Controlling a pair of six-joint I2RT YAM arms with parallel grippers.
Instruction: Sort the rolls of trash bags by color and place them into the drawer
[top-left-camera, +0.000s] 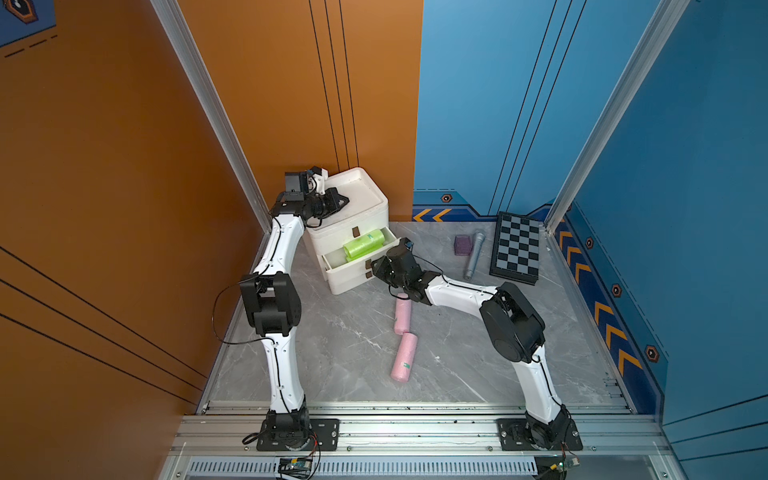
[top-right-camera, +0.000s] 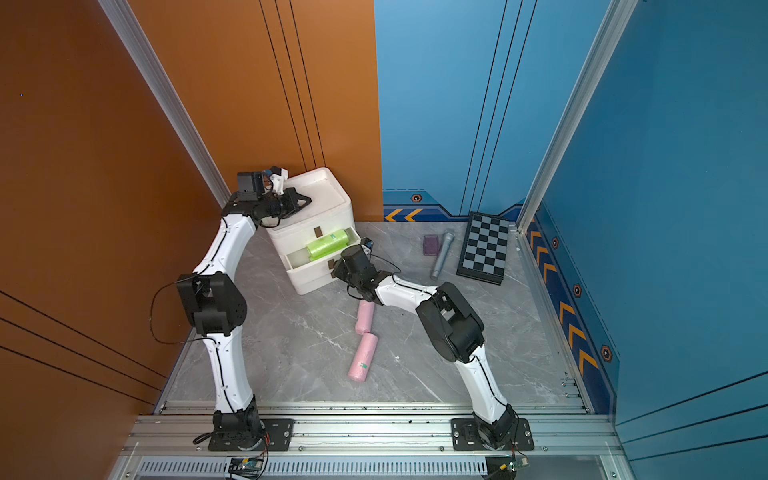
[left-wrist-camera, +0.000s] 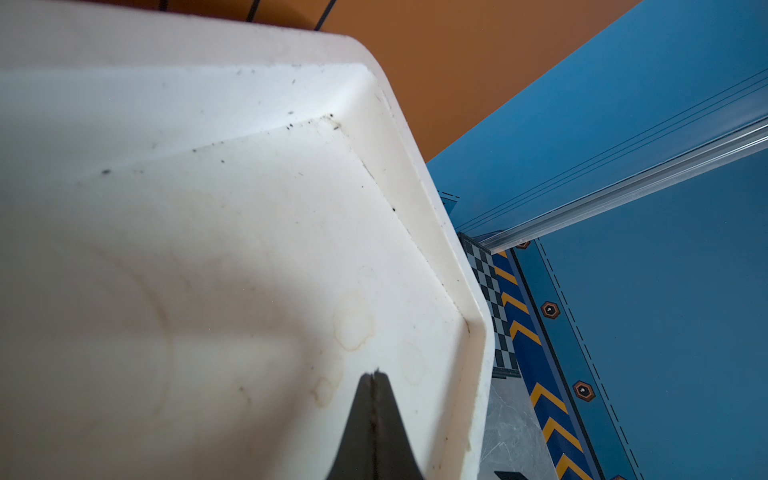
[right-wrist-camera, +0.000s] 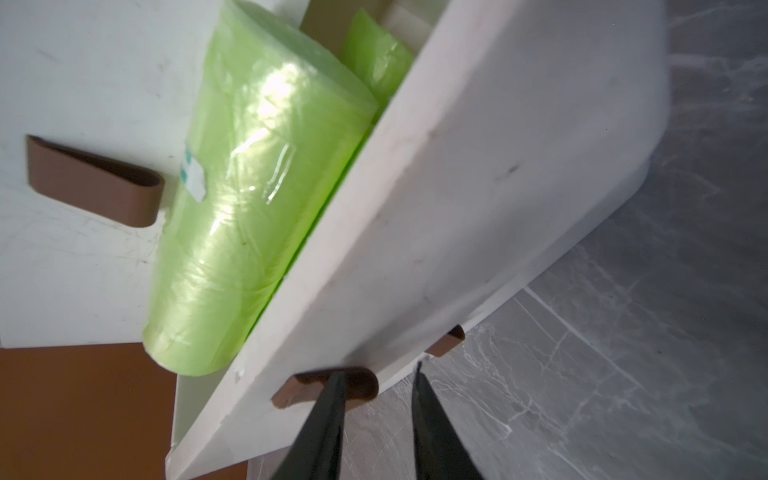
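Observation:
A white drawer unit (top-left-camera: 356, 197) stands at the back left, one drawer (right-wrist-camera: 512, 176) pulled partly out with green rolls (right-wrist-camera: 248, 184) inside. My left gripper is shut over the unit's top tray, nothing seen between its fingers. My right gripper is at that drawer's front, by its brown tab (right-wrist-camera: 304, 392); whether it grips the tab or presses the front is hard to tell. Two pink rolls (top-left-camera: 404, 356) (top-left-camera: 403, 320) lie on the table, the farther partly under my right arm.
At the right stand a checkered board (top-left-camera: 516, 246), a grey cylinder (top-left-camera: 474, 256) and a purple block (top-left-camera: 462, 245). The table's right front is clear.

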